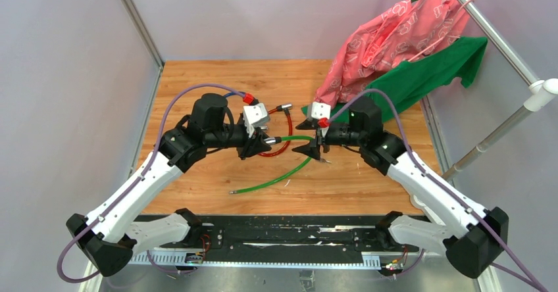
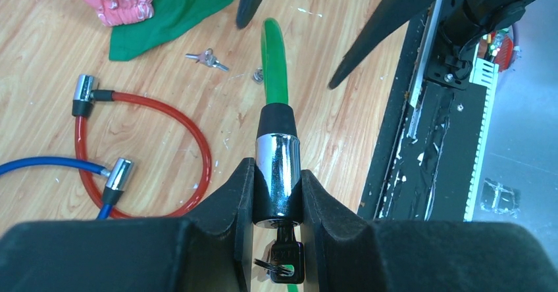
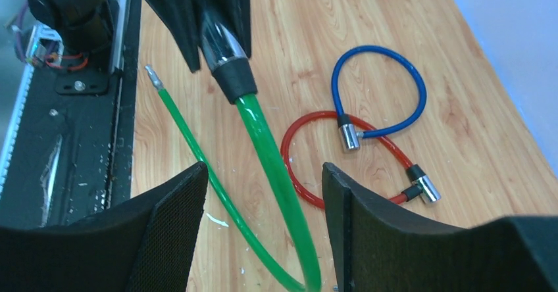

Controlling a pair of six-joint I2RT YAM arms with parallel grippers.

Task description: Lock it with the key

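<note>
My left gripper (image 1: 263, 146) is shut on the silver lock head (image 2: 276, 173) of the green cable lock; a small black piece sits at its rear end. The green cable (image 3: 270, 150) runs from it toward my right gripper, whose fingers stand apart on either side of the cable in the right wrist view; whether they touch it is unclear. The cable's loose tip (image 1: 233, 192) lies on the table. Keys (image 2: 208, 59) lie on the wood behind the cable in the left wrist view.
A red cable lock (image 2: 184, 118) and a blue one (image 2: 46, 160) lie on the table (image 1: 191, 75). Pink and green cloth (image 1: 395, 48) hangs at the back right beside a metal pole (image 1: 480, 16). The front edge has a dark rail.
</note>
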